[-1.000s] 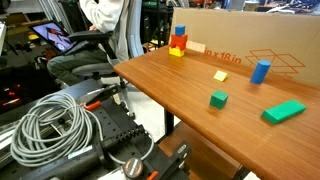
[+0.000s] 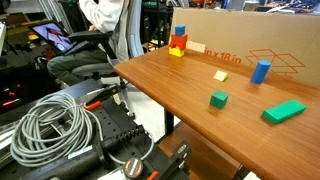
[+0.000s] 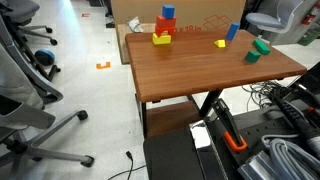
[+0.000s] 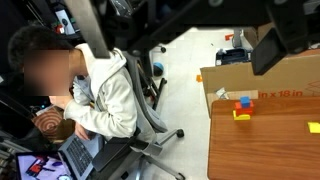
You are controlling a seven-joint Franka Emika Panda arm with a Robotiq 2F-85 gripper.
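At the table's far-left corner stands a stack of blocks: a blue block [image 2: 180,30] on top, a red block [image 2: 178,42] in the middle, a yellow block [image 2: 176,53] below. A small pale yellow block [image 2: 220,75] lies mid-table, with an upright blue cylinder [image 2: 261,72] to its right. Nearer are a green cube [image 2: 219,99] and a long green block [image 2: 284,112]. My gripper fills the top of the wrist view, its dark fingers [image 4: 275,45] wide apart and nothing seen between them. It is above and away from the stack [image 4: 243,110].
A cardboard sheet [image 2: 240,38] walls off the table's back edge. A seated person [image 4: 105,85] with a laptop is beside the table. Coiled cable [image 2: 50,130] lies on a black stand [image 2: 120,125] in front. The wooden table [image 2: 165,75] has open room at left centre.
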